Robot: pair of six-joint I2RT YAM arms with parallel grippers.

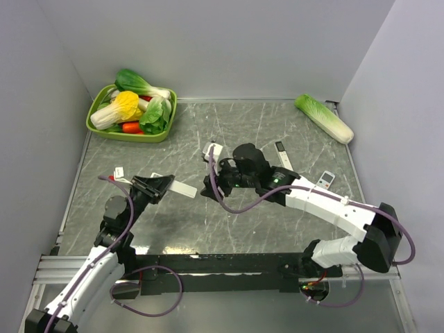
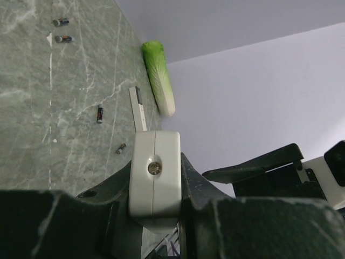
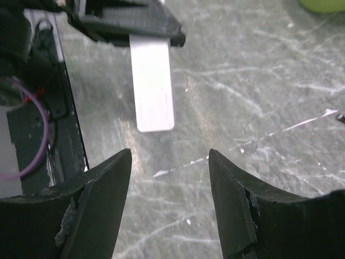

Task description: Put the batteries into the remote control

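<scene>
A white remote control is gripped by my left gripper over the left half of the table. Its end face, with a small screw, fills the middle of the left wrist view. In the right wrist view the remote's plain face shows, sticking out from the dark left fingers. My right gripper stands open and empty, apart from the remote's free end. Small batteries lie on the table: two side by side at the far side, another nearer, and a small dark cylinder beyond the remote.
A green basket of vegetables stands at the back left, and a cabbage lies at the back right. Two other remotes, one slim and one with a screen, rest on the right. The front middle of the table is clear.
</scene>
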